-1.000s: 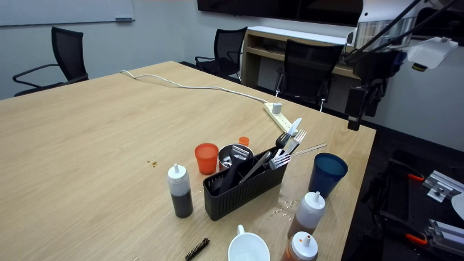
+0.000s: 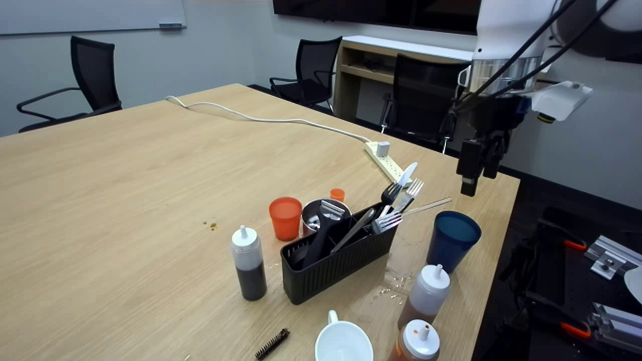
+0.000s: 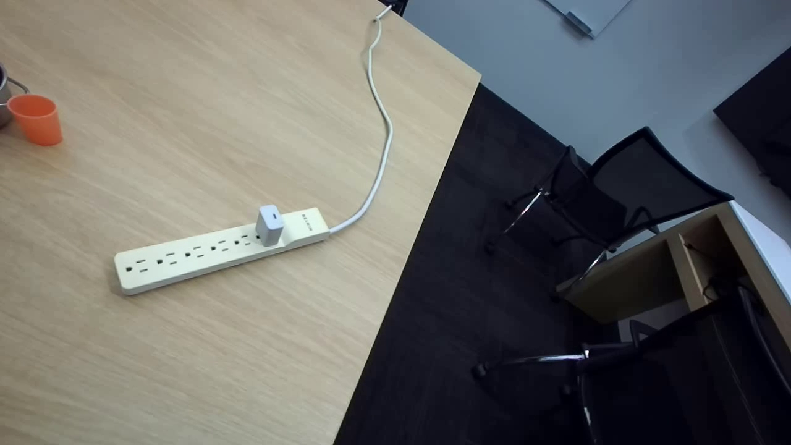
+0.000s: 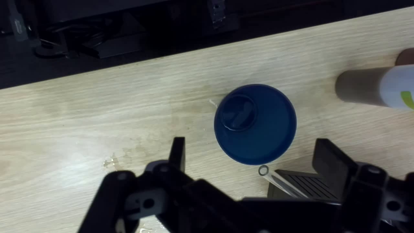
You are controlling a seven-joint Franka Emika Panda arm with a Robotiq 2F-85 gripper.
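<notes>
My gripper is open, its fingers wide apart with nothing between them. In exterior view 1 the gripper (image 2: 479,183) hangs above the table's right end, higher than the dark blue cup (image 2: 452,240). Seen from the wrist, that blue cup (image 4: 267,128) stands upright just beyond the fingertips, roughly centred between them. It looks empty. The black cutlery caddy (image 2: 337,267) holds forks, a knife, a peeler and a thin straw (image 4: 281,182), whose end comes close to the cup's rim in the wrist view.
Squeeze bottles (image 2: 424,295) crowd the cup's near side. A dark-filled bottle (image 2: 249,264), a red cup (image 2: 285,217), a metal cup (image 2: 310,219) and a white mug (image 2: 343,343) surround the caddy. A power strip (image 3: 185,259) lies behind. The table's left half is mostly clear.
My arm has moved left in exterior view 1 and the gripper sits somewhat lower, nearer the blue cup. The objects on the table have not moved.
</notes>
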